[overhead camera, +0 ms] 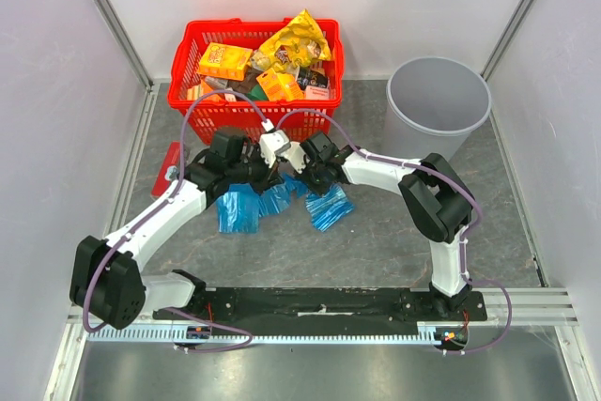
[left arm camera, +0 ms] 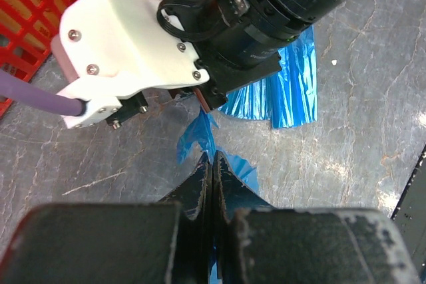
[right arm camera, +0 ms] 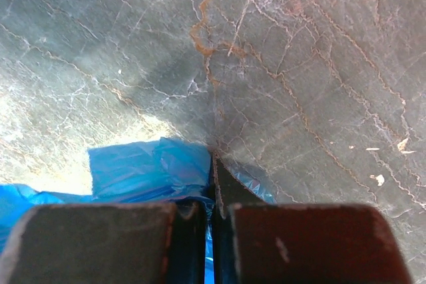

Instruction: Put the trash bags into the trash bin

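A crumpled blue plastic trash bag strip lies on the grey floor, with a left part [overhead camera: 238, 213] and a right part [overhead camera: 329, 208] spread apart. Between them, my left gripper [overhead camera: 274, 185] and right gripper [overhead camera: 304, 176] nearly meet. In the left wrist view, the left fingertips are closed on thin blue film [left arm camera: 200, 134], which runs up to the right gripper's tip. Blue film [right arm camera: 153, 167] also comes out of the closed right fingertips in the right wrist view. The grey trash bin [overhead camera: 439, 96] stands upright at the back right, looking empty.
Behind the grippers, a red basket [overhead camera: 174, 91] full of packaged snacks stands close. A red object [overhead camera: 169, 169] lies on the floor left of the left arm. Open floor [overhead camera: 394, 241] stretches across the front and right.
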